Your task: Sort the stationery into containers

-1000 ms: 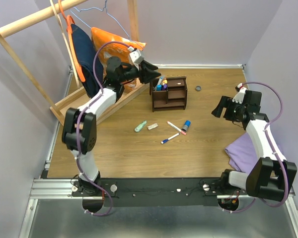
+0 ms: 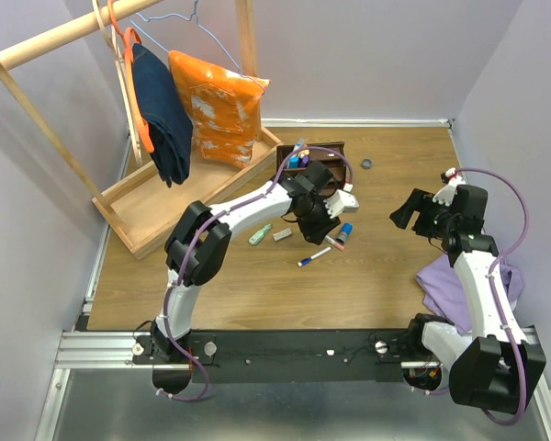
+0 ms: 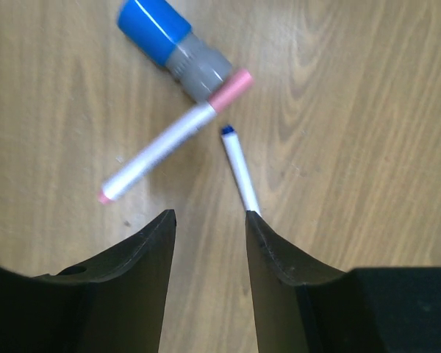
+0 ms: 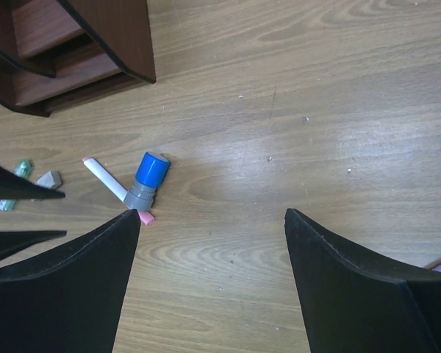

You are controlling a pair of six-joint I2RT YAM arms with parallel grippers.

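Note:
My left gripper hangs open over the markers, nothing between its fingers. Below it lie a pink-ended white marker point(image 3: 162, 145), a blue-capped white marker point(image 3: 239, 165) and a blue-topped grey cylinder point(image 3: 154, 33). A green item point(image 2: 261, 233) and a pale block point(image 2: 282, 234) lie to their left. The dark wooden organiser point(image 4: 62, 66), holding coloured items at the back, is partly hidden by the left arm in the top view. My right gripper stands open at the right, above bare table.
A purple cloth point(image 2: 441, 285) lies at the right front. A wooden rack with hanging clothes point(image 2: 165, 119) fills the back left. A small dark ring point(image 2: 366, 163) lies at the back. The front middle of the table is clear.
The left arm has swung from the rack's side rightward and forward to over the markers, covering part of the organiser. The right arm has shifted slightly toward the front.

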